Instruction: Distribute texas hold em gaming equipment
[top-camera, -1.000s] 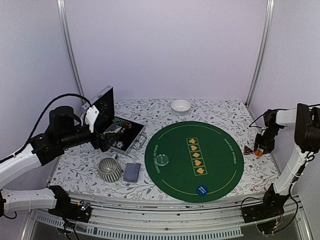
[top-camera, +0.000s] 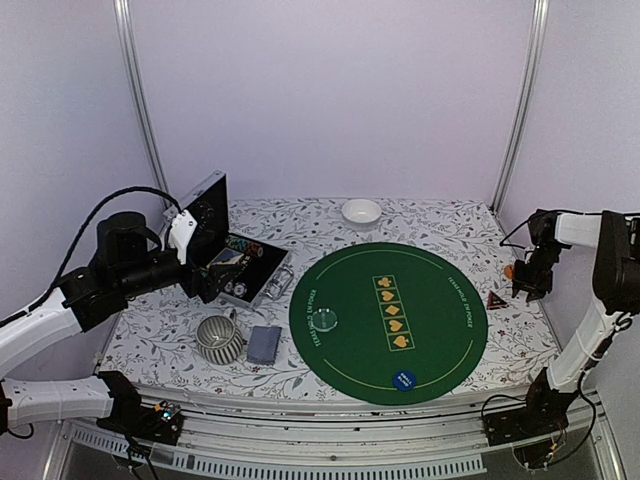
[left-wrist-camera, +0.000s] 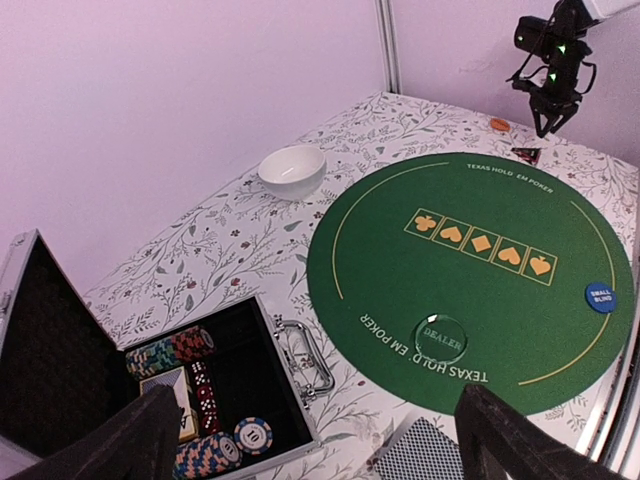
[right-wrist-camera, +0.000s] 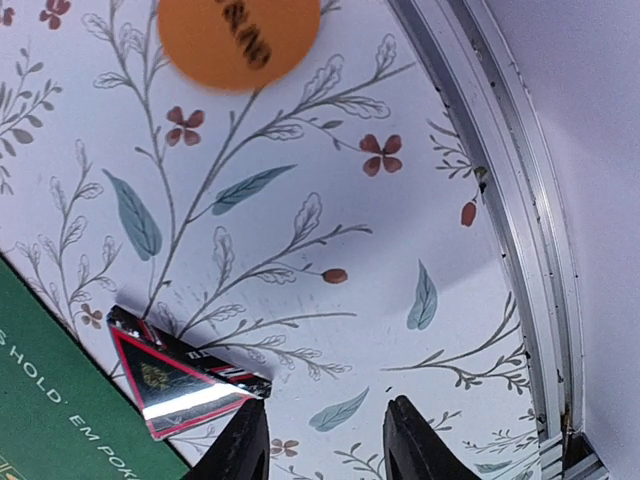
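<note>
My left gripper hangs open at the left, above the chip case (left-wrist-camera: 250, 370) with its chips and card deck. At the right table edge, my right gripper shows its fingertips apart, with nothing visible between them. An orange disc (right-wrist-camera: 238, 35), blurred, is beyond them, and a black triangular marker (right-wrist-camera: 180, 385) lies beside the felt. The green mat (top-camera: 350, 300) bears a clear dealer disc (left-wrist-camera: 440, 338) and a blue small blind disc (left-wrist-camera: 600, 296).
A white bowl (top-camera: 361, 210) stands at the back. A striped pot (top-camera: 219, 340) and grey cloth (top-camera: 263, 344) are at the front left. Walls border the table, close beside my right gripper.
My right gripper has moved slightly back and rightward. The orange disc now shows farther back than it did a second ago. The left arm is unchanged.
</note>
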